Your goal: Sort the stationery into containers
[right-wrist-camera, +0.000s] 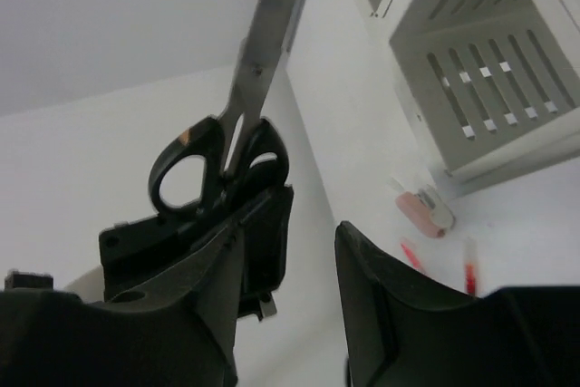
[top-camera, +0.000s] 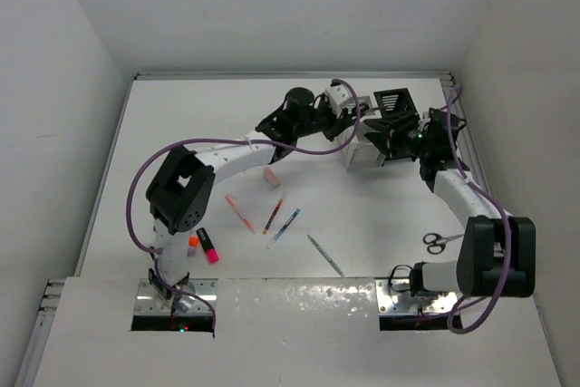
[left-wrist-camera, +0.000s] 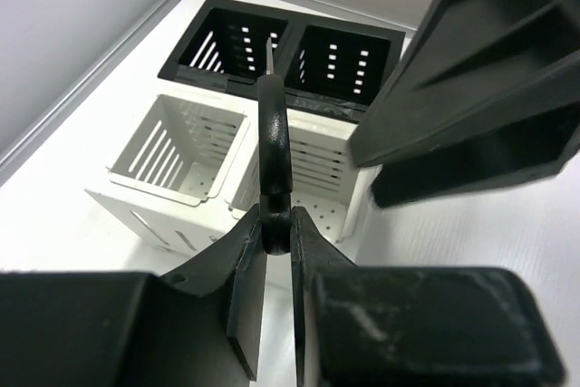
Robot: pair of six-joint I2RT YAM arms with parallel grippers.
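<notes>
My left gripper is shut on scissors, seen edge-on above the white and black compartment containers (left-wrist-camera: pixel 181 156). In the right wrist view the scissors' black handles (right-wrist-camera: pixel 213 156) and silver blades (right-wrist-camera: pixel 258 61) stand upright in the left gripper. My right gripper is open, with nothing clearly between its fingers, close beside the containers and the left gripper. In the top view loose pens (top-camera: pixel 283 227), a pink eraser-like piece (top-camera: pixel 271 177), markers (top-camera: pixel 207 246) and another pair of scissors (top-camera: pixel 435 243) lie on the table.
The table's middle and upper left (top-camera: pixel 181 111) are mostly clear. Walls border the table at the back and right. The two arms crowd the area over the containers.
</notes>
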